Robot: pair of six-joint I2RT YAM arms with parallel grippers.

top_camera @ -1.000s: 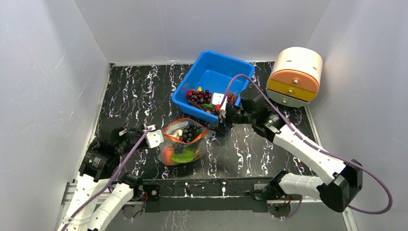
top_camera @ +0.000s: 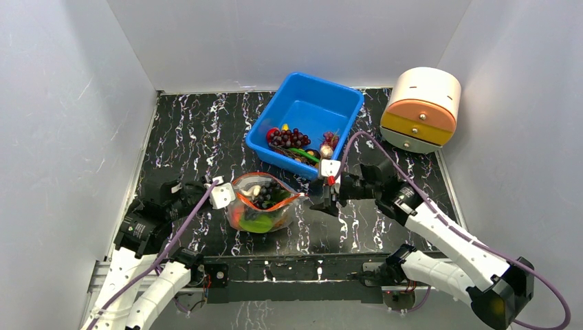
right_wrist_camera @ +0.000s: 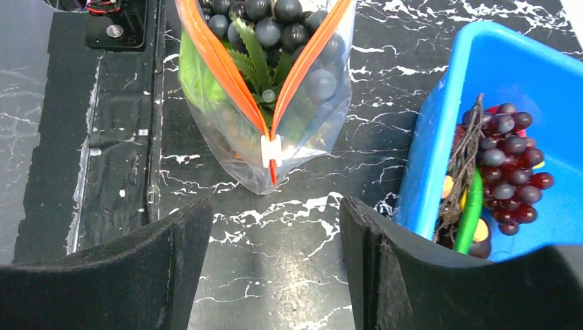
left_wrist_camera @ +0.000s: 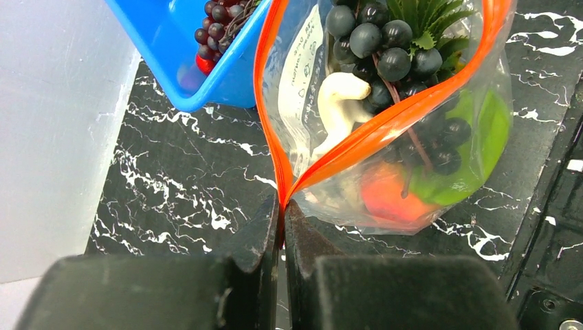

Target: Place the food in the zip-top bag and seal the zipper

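A clear zip top bag (top_camera: 283, 221) with an orange zipper rim (left_wrist_camera: 385, 130) stands on the table, its mouth spread open. Inside show black grapes (left_wrist_camera: 394, 64), a pale curved food piece (left_wrist_camera: 337, 103), a green piece (left_wrist_camera: 489, 137) and an orange-red one (left_wrist_camera: 393, 196). My left gripper is shut on the zipper's left end. At the opposite end, a white slider (right_wrist_camera: 271, 150) sits on the zipper near its tip. My right gripper is open and empty, apart from the bag, with the slider end ahead of its gap.
Behind the bag, a blue bin (top_camera: 260, 137) holds red grapes (top_camera: 294, 137), a green pod (right_wrist_camera: 470, 214) and other food. A small drawer cabinet (top_camera: 422, 106) stands at the back right. Bare table (top_camera: 354, 227) lies right of the bag.
My right gripper has come away from the bag's right end, moving right and toward the front. The bag's right corner shifted slightly rightward and forward; the left arm stayed nearly still.
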